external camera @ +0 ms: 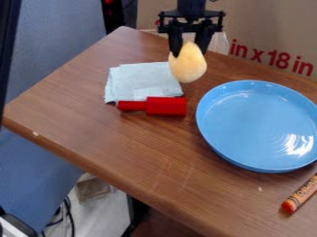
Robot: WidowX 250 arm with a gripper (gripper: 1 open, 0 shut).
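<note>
My black gripper (188,37) hangs over the back of the table, shut on a pale yellow, egg-shaped object (188,64) held above the wood. A folded light blue cloth (139,81) lies left of and below it. A red object with a narrower end (161,106) lies along the cloth's front edge. A blue plate (254,125) is at the right, and an orange crayon-like stick (299,193) lies at the front right.
The wooden table (87,120) has free room at the left and front. A cardboard box (272,37) stands behind it. The table's left edge borders blue fabric and floor with cables.
</note>
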